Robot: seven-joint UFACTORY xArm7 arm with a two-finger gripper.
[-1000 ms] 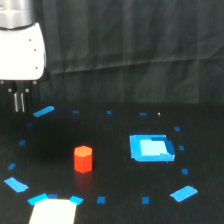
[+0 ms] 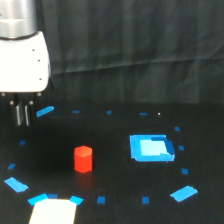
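A red block (image 2: 83,159) rests on the black table, a little left of the middle. To its right lies a blue-rimmed square with a pale centre (image 2: 153,148); whether it is a shallow tray or a flat marker I cannot tell. My gripper (image 2: 23,113) hangs at the upper left, below the white arm body (image 2: 25,66), apart from the block. Its dark fingers are small and hard to make out against the dark background, so how far apart they stand is unclear. I see no object at the fingertips.
Blue tape pieces (image 2: 184,193) and small blue squares mark the black tabletop (image 2: 120,180). A pale object (image 2: 53,211) is cut off by the bottom edge. Dark curtain (image 2: 140,50) hangs behind. Around the red block the table is clear.
The arm and gripper have moved down and slightly right in the view. The red block and the blue-rimmed square have stayed where they were.
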